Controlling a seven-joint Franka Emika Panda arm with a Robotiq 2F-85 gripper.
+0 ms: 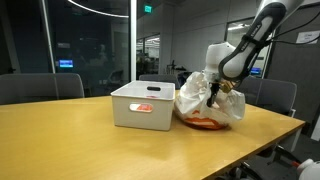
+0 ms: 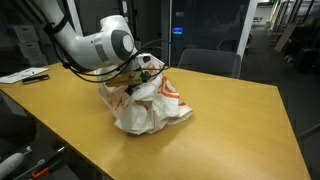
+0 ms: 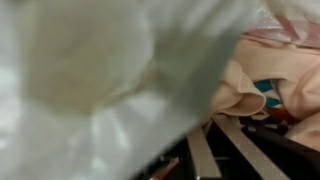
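Note:
A crumpled white plastic bag (image 1: 222,104) with orange-red parts lies on the table; in exterior view 2 the same bag (image 2: 150,108) spreads out below the arm. My gripper reaches down into it, and the bag's folds hide much of the fingers in both exterior views. In the wrist view, peach-coloured cloth (image 3: 236,88) bunches at the fingertips, and the gripper appears shut on it. Whitish plastic fills the left of that view close to the lens. A small teal patch (image 3: 265,88) shows among the cloth folds.
A white open-topped box (image 1: 142,118) stands on the table (image 1: 60,135) beside the bag in exterior view 1. The table's left part is clear. Chairs (image 1: 272,94) stand along its far side.

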